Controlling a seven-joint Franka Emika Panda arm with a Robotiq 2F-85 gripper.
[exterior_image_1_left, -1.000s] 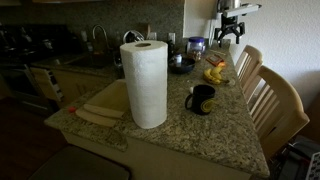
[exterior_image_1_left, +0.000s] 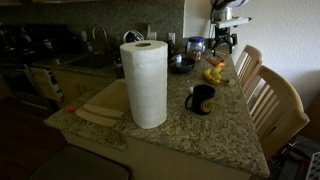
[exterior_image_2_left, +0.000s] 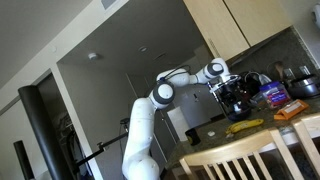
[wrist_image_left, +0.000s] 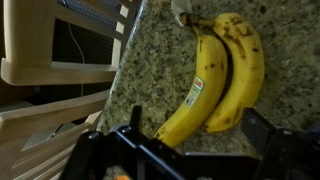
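Two ripe bananas (wrist_image_left: 205, 88), joined at the stem, lie on the speckled granite counter in the wrist view. One carries a small sticker. In exterior view 1 the bananas (exterior_image_1_left: 213, 74) are toward the far end of the counter, and exterior view 2 shows the yellow bananas (exterior_image_2_left: 243, 126) near its edge. My gripper is open above them, its dark fingers spread wide to either side of the lower banana ends. Nothing is held. Seen from exterior view 1, the gripper (exterior_image_1_left: 222, 47) hangs over the counter, apart from the fruit.
A paper towel roll (exterior_image_1_left: 147, 85) and a black mug (exterior_image_1_left: 202, 99) stand on the near counter. A dark bowl (exterior_image_1_left: 182, 65) sits behind. An orange package (exterior_image_2_left: 291, 109) and a blue-labelled tub (exterior_image_2_left: 274, 95) are close to the bananas. Wooden chairs (exterior_image_1_left: 279, 112) line the counter's side.
My gripper has come down a little and slightly to the left in exterior view 1. The bananas and the other objects have stayed where they were.
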